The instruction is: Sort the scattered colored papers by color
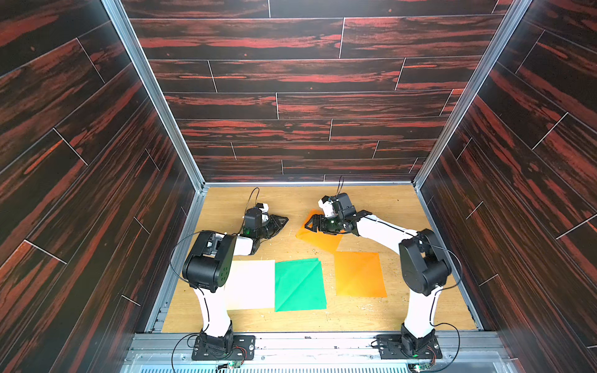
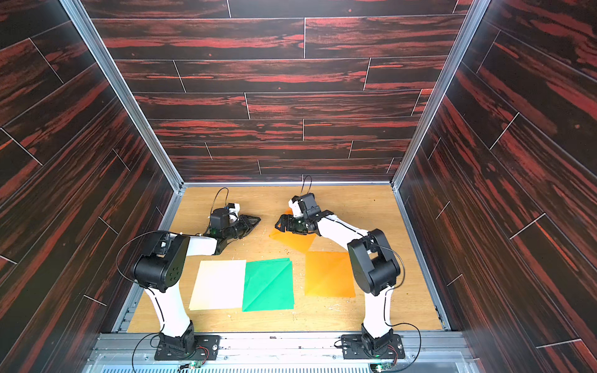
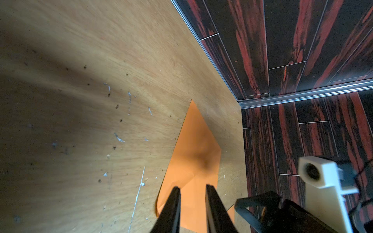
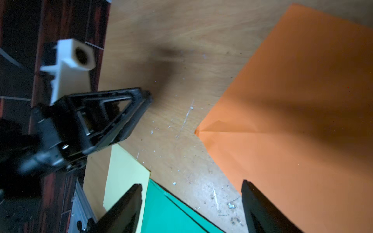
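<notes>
A loose orange sheet (image 1: 317, 242) lies in the middle of the floor, behind and left of another orange square (image 1: 360, 273). A white square (image 1: 250, 283) and a green square (image 1: 299, 286) lie side by side at the front. My right gripper hangs over the loose orange sheet's left corner, its fingers apart with nothing held. My left gripper is to the left of that sheet, above bare wood, its fingertips a little apart and nothing seen between them. In each wrist view the other gripper shows near the edge.
Bare wooden floor (image 2: 348, 205) stretches along the back and around the sheets. Dark panelled walls (image 2: 298, 80) with metal rails enclose the workspace on three sides. The two grippers face each other closely over the middle.
</notes>
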